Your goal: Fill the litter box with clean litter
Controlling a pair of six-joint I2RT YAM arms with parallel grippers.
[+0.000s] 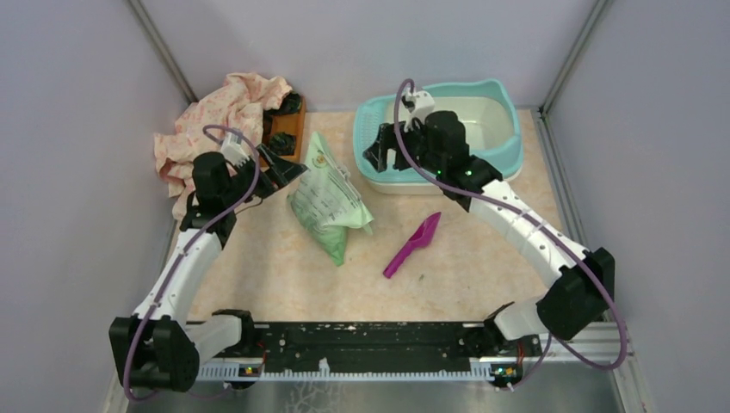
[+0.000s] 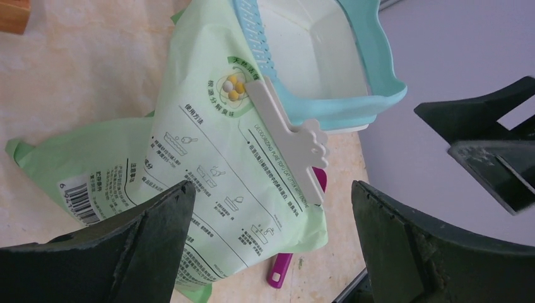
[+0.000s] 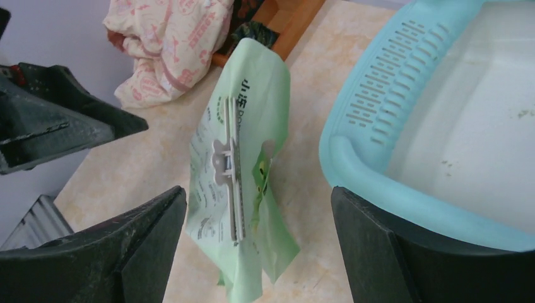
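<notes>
A green litter bag [image 1: 327, 206] with a white clip along its folded top stands mid-table, the clip also facing the right wrist view. My open left gripper [image 1: 287, 168] is at the bag's upper left, fingers empty. My right gripper [image 1: 384, 146] hangs open over the left end of the turquoise litter box [image 1: 504, 155], facing the bag, nothing between its fingers. The box's white floor shows bare. A purple scoop [image 1: 411, 243] lies in front of the box, right of the bag.
A wooden tray [image 1: 293, 125] with dark bundles and a pink patterned cloth [image 1: 219, 116] fill the back left. The front of the table is mostly clear, with grey walls at both sides.
</notes>
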